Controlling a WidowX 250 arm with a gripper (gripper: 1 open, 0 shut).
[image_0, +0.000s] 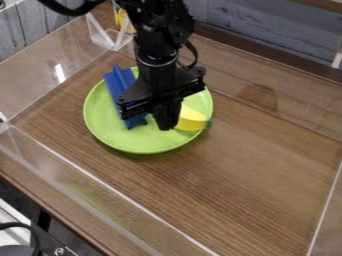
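Note:
A black gripper (166, 110) hangs low over a green plate (127, 140), its fingers shut, with nothing visible between them. Behind it on the left of the plate lies a blue block-like object (119, 81), partly hidden by the gripper. A yellow piece (191, 120) lies on the plate's right side, just beside the fingertips and partly hidden by them.
The wooden tabletop (254, 180) is clear to the right and front. Clear rims edge it at the left and front. A clear plastic stand and a yellow item stand at the back left, behind the arm.

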